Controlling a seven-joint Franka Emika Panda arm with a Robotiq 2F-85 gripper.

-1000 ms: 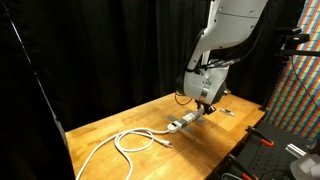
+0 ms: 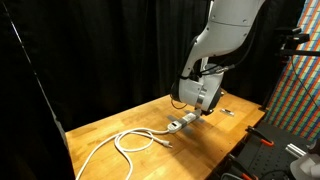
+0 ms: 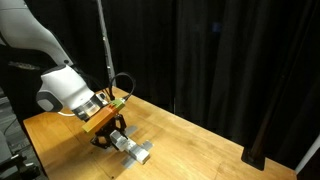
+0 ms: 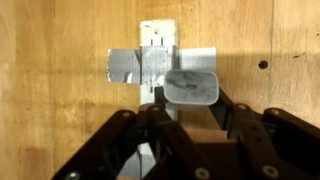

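Observation:
A white power strip (image 4: 158, 36) lies on the wooden table, fixed down with silver tape (image 4: 124, 66). Just above it, my gripper is shut on a small grey-white block (image 4: 191, 87), whose rounded face is towards the wrist camera. The block covers part of the strip and tape, and I cannot tell whether it touches them. In exterior view 1 the strip (image 2: 183, 122) extends left from beneath the arm. Exterior view 2 has the strip (image 3: 130, 146) at the gripper's front right, with the held block hard to make out.
A long white cord (image 2: 118, 145) curls across the left of the table, with a plug end (image 2: 163, 142) lying nearby. Small items (image 2: 227, 112) lie to the right of the arm. Bare tabletop (image 3: 205, 150) stretches right in exterior view 2. Black curtains hang behind.
The arm's wrist has shifted slightly and its tilt has altered a little, with the gripper still close over the right end of the strip. The strip and cord have stayed put.

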